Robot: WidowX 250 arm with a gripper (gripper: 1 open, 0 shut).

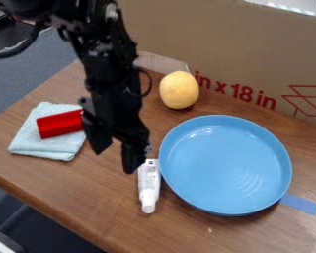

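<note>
My black gripper (118, 148) hangs open low over the middle of the wooden table, its fingers just above and left of a white tube (149, 191). A red cylinder (59, 123) lies on a folded light-blue cloth (39, 141) at the left, partly hidden behind the gripper. A blue plate (227, 164) is at the right, and a yellow round object (180, 90) sits behind the gripper to the right.
A cardboard box (260, 59) stands along the back. The front of the wooden table (188, 237) is bare, and blue tape (299, 204) is at its right.
</note>
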